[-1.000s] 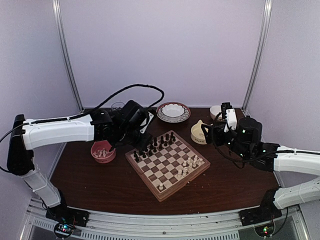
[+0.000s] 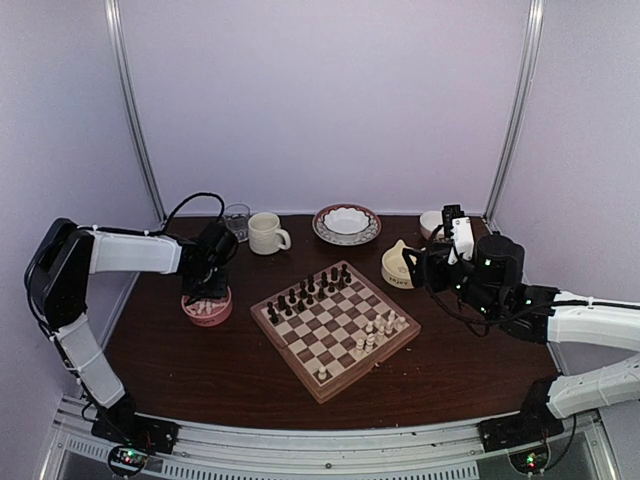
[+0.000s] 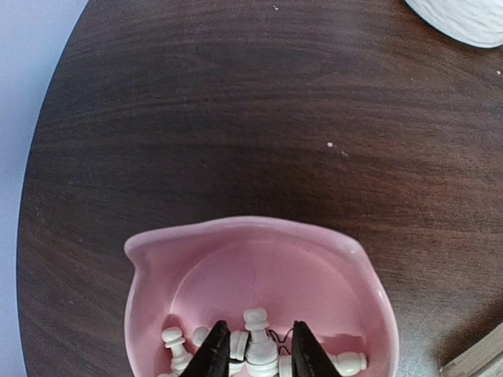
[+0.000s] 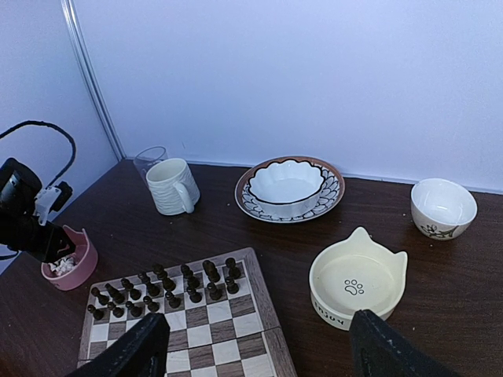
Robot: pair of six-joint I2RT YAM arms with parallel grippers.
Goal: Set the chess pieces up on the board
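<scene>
A chessboard [image 2: 335,345] lies mid-table, black pieces lined along its far left side, several white pieces at the near right. A pink bowl [image 3: 306,255] of white pieces [image 3: 259,357] sits at the left. My left gripper is down at the bowl, fingers part open around a white piece; whether they touch it is unclear. My right gripper hangs open at the right, above table height, nothing visible between its fingers.
A glass [image 2: 237,222], a mug [image 2: 264,234], stacked plates [image 2: 330,231], a cat-eared dish [image 4: 354,290] and a white bowl [image 4: 442,212] stand along the back and right. The front table is clear.
My left arm has moved leftward from over the board and down to the pink bowl. The right arm has not moved.
</scene>
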